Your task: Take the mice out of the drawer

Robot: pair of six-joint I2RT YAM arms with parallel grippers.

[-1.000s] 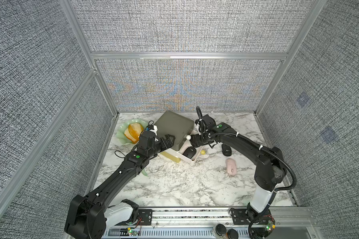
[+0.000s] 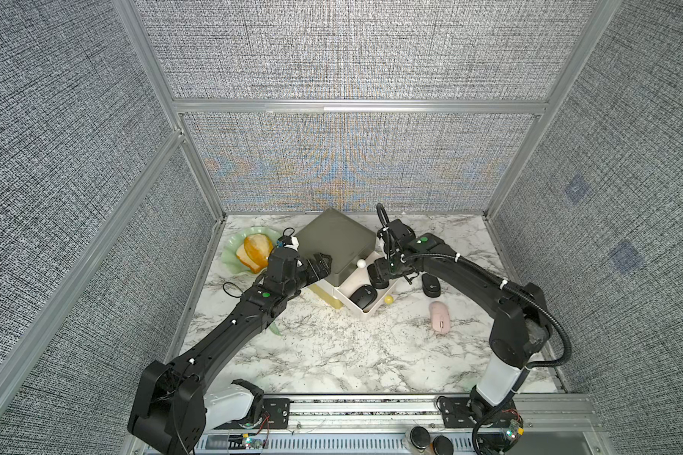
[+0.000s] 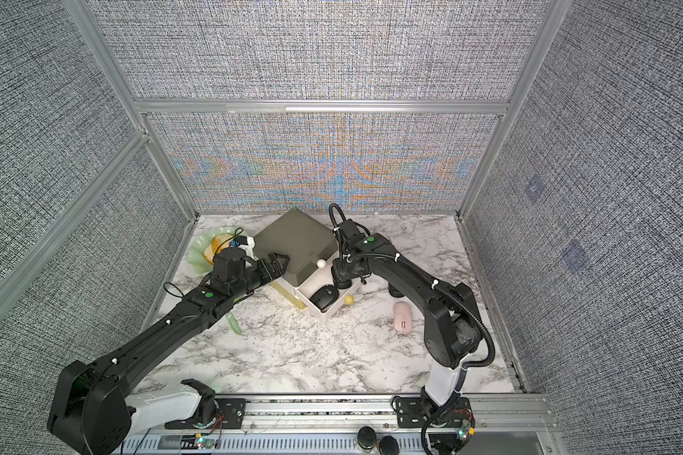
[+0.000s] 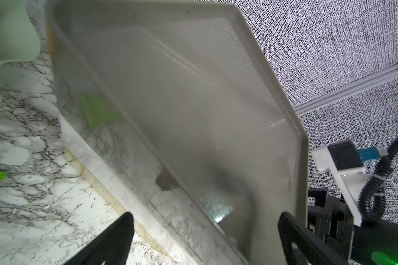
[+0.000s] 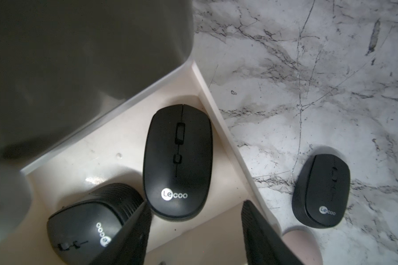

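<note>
Two black mice lie in the pulled-out white drawer (image 5: 106, 132). One mouse (image 5: 176, 150) rests flat along the drawer's right wall; the other mouse (image 5: 81, 225) lies askew to its left. Above the drawer, my right gripper has its fingers apart, with drawer floor and wall visible between them and no mouse held. At the left side of the grey box (image 2: 335, 235), my left gripper is open, its fingers either side of the box's edge. Outside the drawer, a black mouse (image 2: 430, 285) and a pink mouse (image 2: 440, 317) sit on the table.
A green plate with bread (image 2: 258, 248) stands at the back left. A white ball (image 2: 361, 264) and a yellow ball (image 2: 388, 300) are close to the drawer. Free table lies in front of the box and at the right.
The grey box and its drawer have shifted slightly to the right, the drawer also a little toward the front. My right gripper has moved a little; the left arm is nearly still.
</note>
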